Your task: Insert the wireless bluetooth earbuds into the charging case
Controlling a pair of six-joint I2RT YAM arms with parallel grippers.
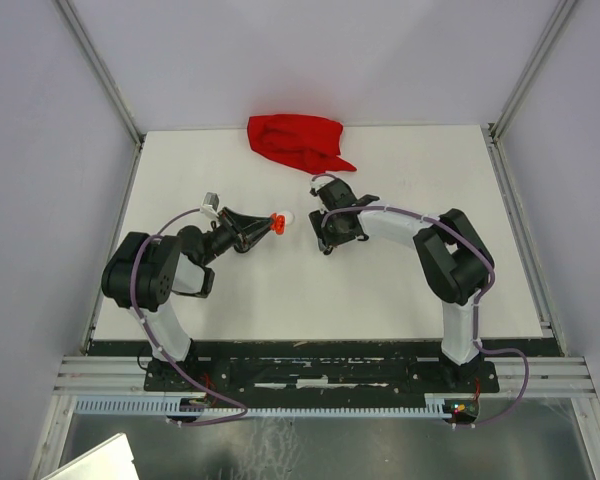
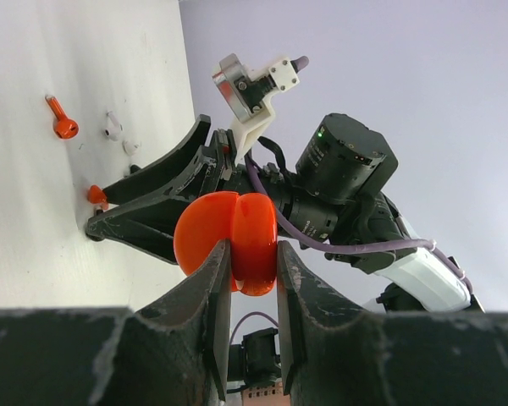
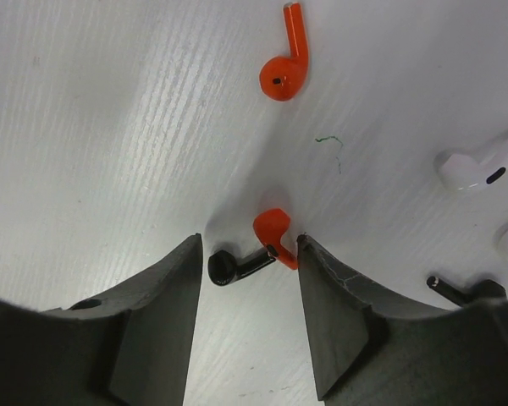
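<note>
A red charging case (image 2: 258, 245) is clamped in my left gripper, its lid standing open. On the white table in the right wrist view, one red earbud (image 3: 275, 230) lies against a black earbud (image 3: 237, 266). My right gripper is part open around this pair, its right fingertip close to the red stem; whether they touch is unclear. Farther off lies a second red earbud (image 3: 285, 72) by itself. From above, the right arm hides most of the earbuds beneath my right gripper (image 1: 323, 243).
Several loose earbuds lie near the right gripper, including a white one (image 3: 466, 171) and another black one (image 3: 466, 292). A white case (image 1: 285, 217) sits beside the red one. Red cloth (image 1: 298, 140) lies at the back. The front middle table is clear.
</note>
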